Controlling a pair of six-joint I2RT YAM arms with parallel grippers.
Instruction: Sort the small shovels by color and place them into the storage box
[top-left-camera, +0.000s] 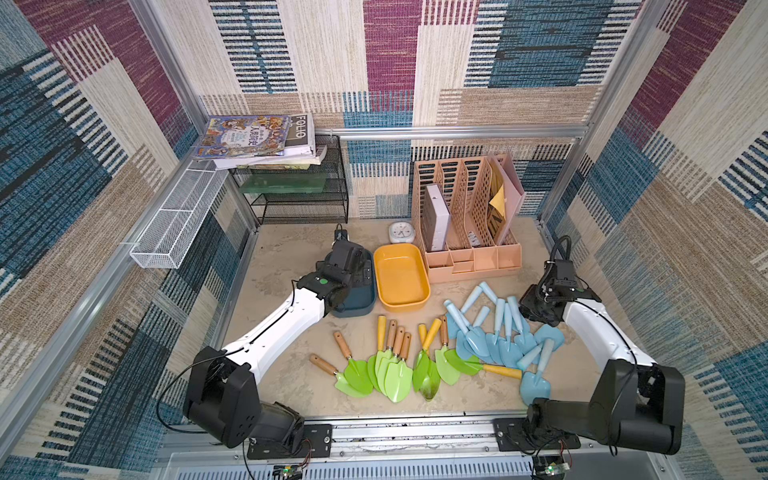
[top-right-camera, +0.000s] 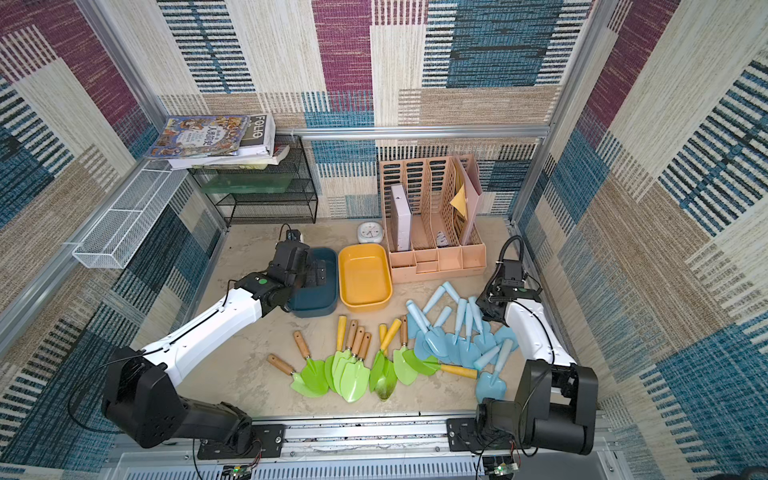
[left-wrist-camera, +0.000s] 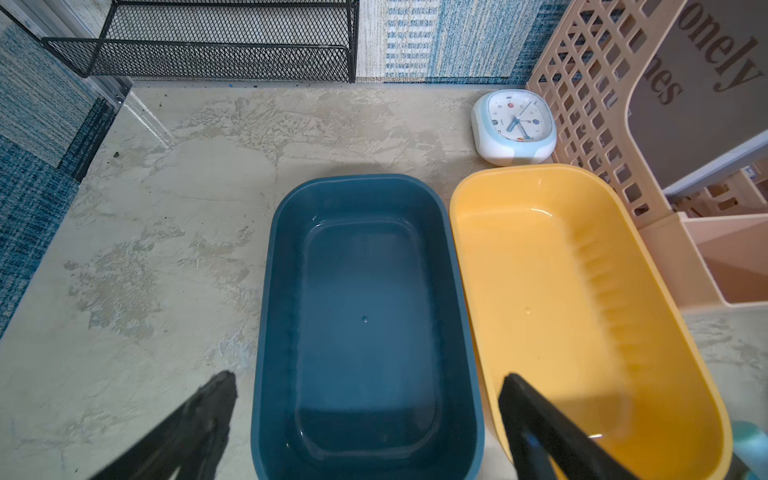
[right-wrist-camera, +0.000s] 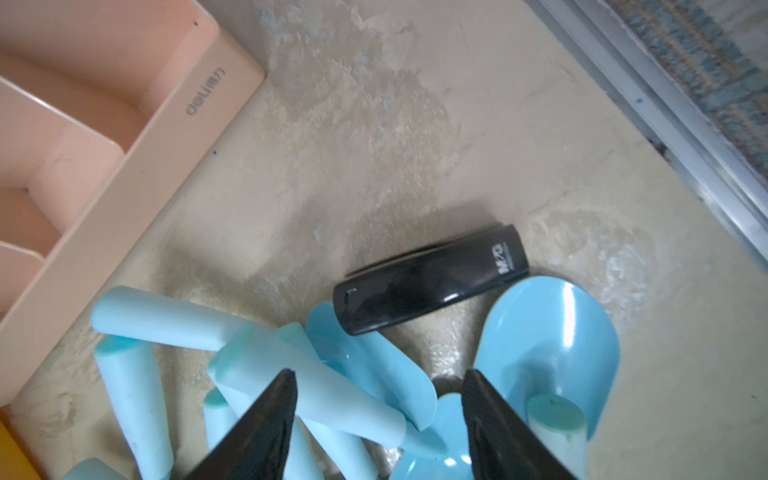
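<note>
Several blue shovels (top-left-camera: 496, 348) lie in an overlapping heap at the right of the table; one blue shovel (top-left-camera: 535, 389) lies nearer the front. Green shovels (top-right-camera: 352, 376), with wooden or yellow handles, spread across the front middle. Above the empty dark blue box (left-wrist-camera: 368, 320), my left gripper is open, nothing between its fingers. The yellow box (left-wrist-camera: 560, 304) beside it is empty too. My right gripper hovers over the blue heap, open and holding nothing; a thick light blue handle (right-wrist-camera: 320, 392) shows below and between its fingertips.
A black stapler-like object (right-wrist-camera: 432, 280) lies against the blue shovels at the right. Behind the heap stands a pink file organizer (top-left-camera: 472, 260). A small clock (left-wrist-camera: 516, 128) sits behind the yellow box. Bare table (left-wrist-camera: 160, 264) extends left of the blue box.
</note>
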